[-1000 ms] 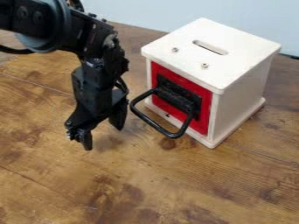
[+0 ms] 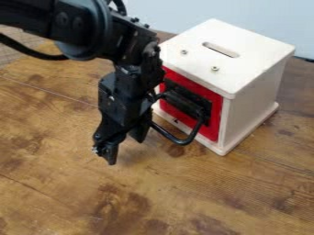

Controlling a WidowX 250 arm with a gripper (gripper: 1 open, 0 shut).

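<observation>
A white wooden box (image 2: 251, 92) with a slot and screws on top stands at the right. Its red front panel (image 2: 212, 127) carries a black mechanism with a black loop handle (image 2: 185, 140) sticking out toward the lower left. My black gripper (image 2: 120, 147) hangs low over the table just left of the handle, fingers pointing down. The gap between its fingertips looks open, with nothing visible in it. The gripper body partly hides the handle's left end.
The wooden table (image 2: 147, 202) is clear in front and to the left of the box. A pale surface lies behind the box at the back.
My gripper has moved to the right, closer to the handle, and now overlaps part of it in view. The box and handle look unmoved.
</observation>
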